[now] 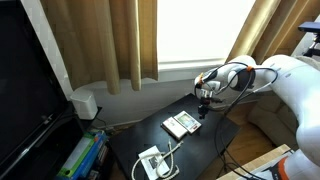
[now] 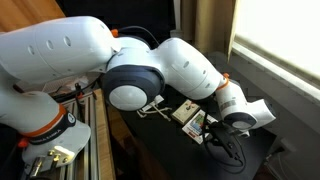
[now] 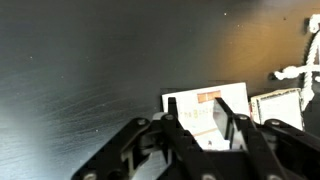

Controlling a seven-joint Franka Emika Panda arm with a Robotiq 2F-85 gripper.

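In the wrist view my gripper comes in from the bottom edge, its two dark fingers parted and nothing visibly held between them. Beyond and partly behind the fingers lies a flat white rectangular item [image 3: 205, 97] with an orange patch; its lower part is hidden by the gripper. To its right is a second, cream flat item [image 3: 277, 107] with a dark edge. Exterior view 1 shows the gripper [image 1: 207, 106] at the far right of the dark table, beside the pale items. Contact with them cannot be made out.
A white cord [image 1: 172, 151] and a white block [image 1: 155, 163] lie at the left end of the dark table [image 1: 150, 137]. Bare tabletop fills the left of the wrist view [image 3: 80, 70]. A window sill and curtains border the far side.
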